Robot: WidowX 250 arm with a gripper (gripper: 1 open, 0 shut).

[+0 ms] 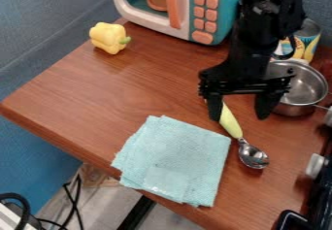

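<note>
My black gripper (240, 96) hangs over the wooden table, its fingers apart above the handle of a spoon (253, 156) with a pale yellow handle, which lies pointing up-left. The upper end of that handle is partly hidden by the left finger. A folded light-blue cloth (170, 165) lies to the left of the spoon.
A steel pot (306, 90) sits at the right, a can (308, 35) behind it. A toy microwave (169, 6) stands at the back, a yellow pepper (108, 36) at the back left. The table's left (72, 103) is otherwise clear.
</note>
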